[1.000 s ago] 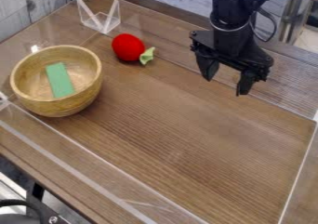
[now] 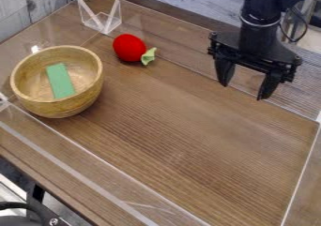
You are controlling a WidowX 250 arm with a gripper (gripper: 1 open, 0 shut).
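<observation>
The black gripper (image 2: 254,72) hangs over the back right of the wooden table, its fingers pointing down and spread apart, with nothing seen between them. A wooden bowl (image 2: 88,83) at the left holds a green block (image 2: 59,82). A red object (image 2: 129,48) with a pale green tip, like a strawberry, lies toward the back, left of the gripper.
A clear wire-like holder (image 2: 100,14) stands at the back left. The middle and front of the table (image 2: 175,155) are bare. A dark cable or part shows at the bottom left edge.
The gripper has moved to the right, its wrist turning a little. The bowl, block and red object have not moved.
</observation>
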